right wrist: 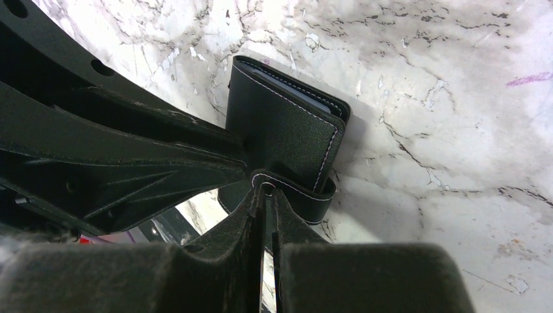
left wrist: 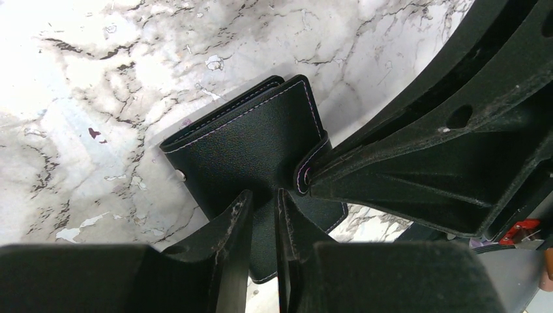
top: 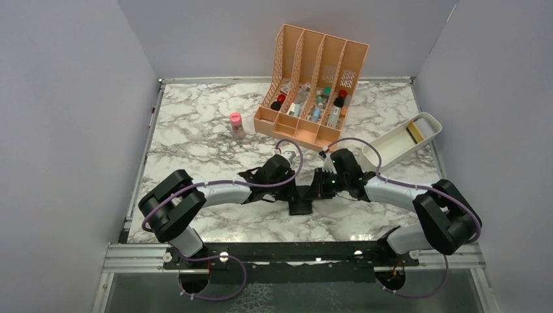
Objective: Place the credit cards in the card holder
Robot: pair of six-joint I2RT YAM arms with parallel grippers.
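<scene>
The black leather card holder (top: 300, 207) lies on the marble table between both grippers, its snap strap (right wrist: 297, 199) showing at one side. My right gripper is shut on that strap, near the snap. My left gripper is low over the holder's face, its two tips slightly apart; in the right wrist view it reaches in toward the strap. A pale edge shows inside the holder's fold in the right wrist view. I cannot make out any loose credit cards.
An orange divided organizer (top: 280, 124) with small items stands at the back. A pink-lidded jar (top: 237, 127) is left of it, a cream tray (top: 391, 147) with a yellow item at the right. The left table area is clear.
</scene>
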